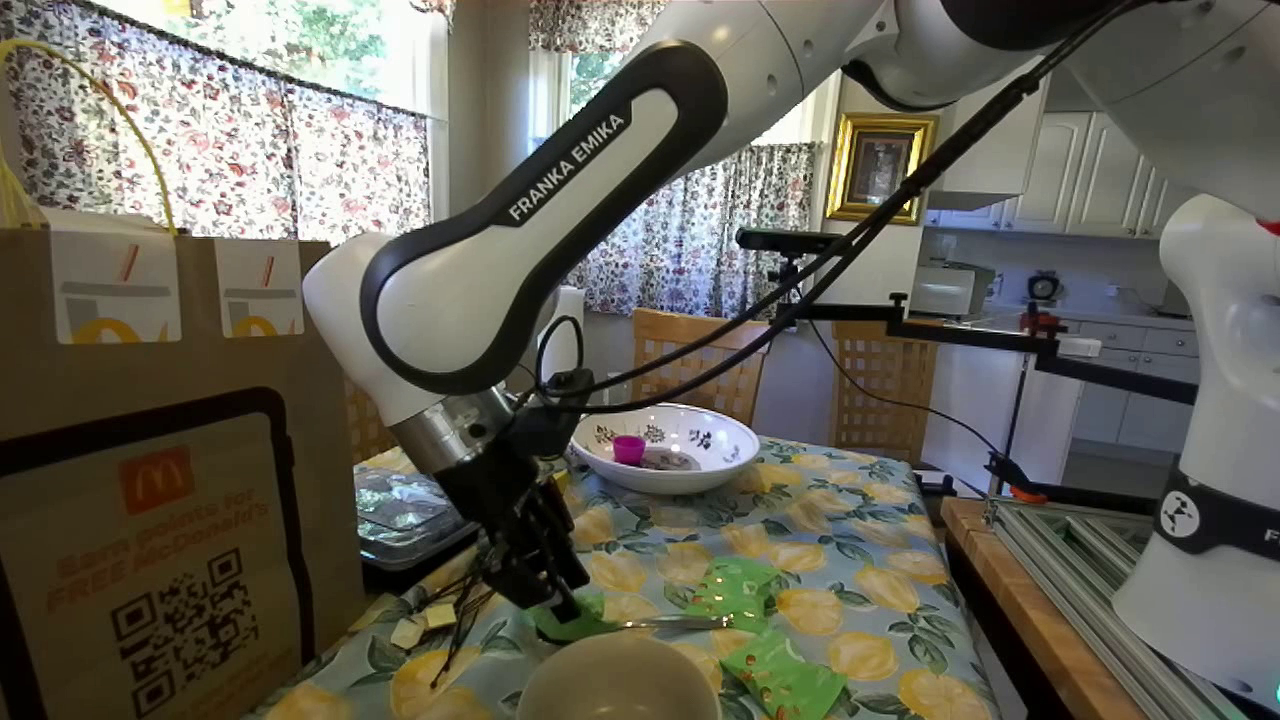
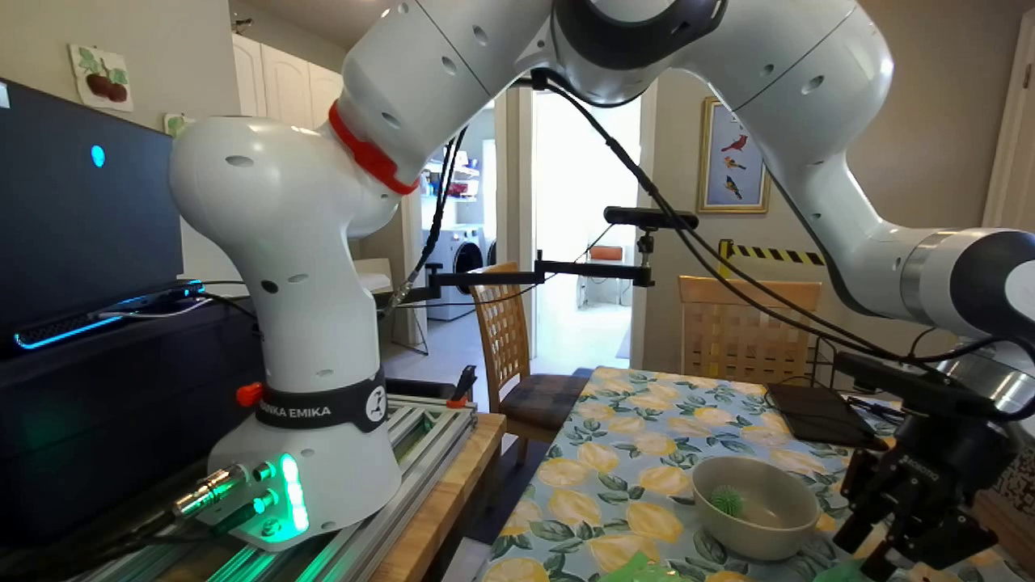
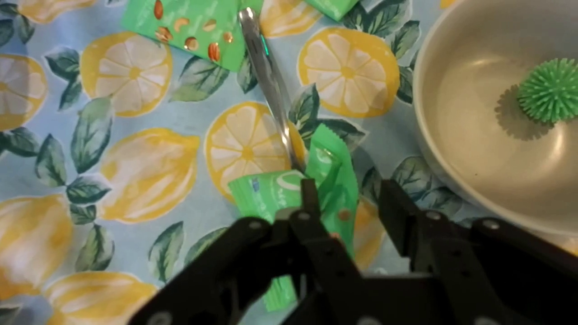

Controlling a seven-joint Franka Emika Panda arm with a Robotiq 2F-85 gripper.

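In the wrist view, a crumpled green packet (image 3: 337,187) lies partly between and below the fingers of my gripper. The fingers stand apart, so the gripper is open. A silvery utensil (image 3: 268,76) runs from this packet up to a second green packet (image 3: 189,27) with nut pictures. To the right is a beige bowl (image 3: 466,176) holding a spiky green ball (image 3: 552,91). Exterior view 1 has the gripper (image 1: 571,606) low over the tablecloth behind the bowl (image 1: 618,682), its fingertips close to the packet. Whether they touch it, I cannot tell.
Another green packet (image 1: 786,674) lies right of the bowl. Farther back are a large patterned bowl (image 1: 666,474) with a pink cup (image 1: 629,450) and a clear-lidded tray (image 1: 408,516). A tall paper bag (image 1: 72,504) stands at the left. The table's right side has two green packets on it.
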